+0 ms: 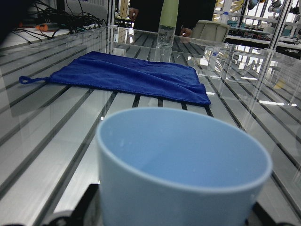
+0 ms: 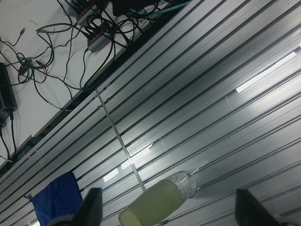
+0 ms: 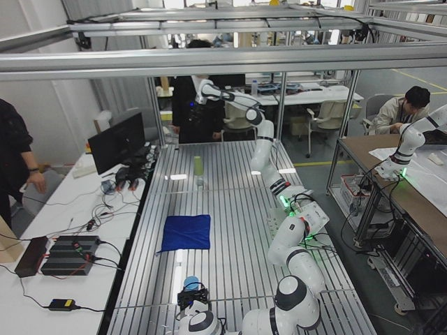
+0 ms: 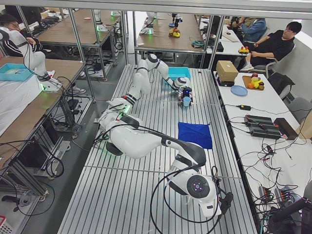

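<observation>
A light-blue cup point(image 1: 183, 188) fills the front of the left wrist view, between the fingers of my left gripper point(image 3: 191, 296); whether they close on it cannot be told. A blue cloth point(image 3: 186, 231) lies flat on the slatted table point(image 3: 237, 209). A pale green bottle point(image 2: 155, 205) with a clear lower part stands upright toward the far end. My right gripper hangs high above it, its two fingers wide apart with nothing held.
A side table point(image 3: 70, 286) with power units, cables and a monitor runs along the left. The table middle around the cloth is clear. People stand or sit beyond the edges.
</observation>
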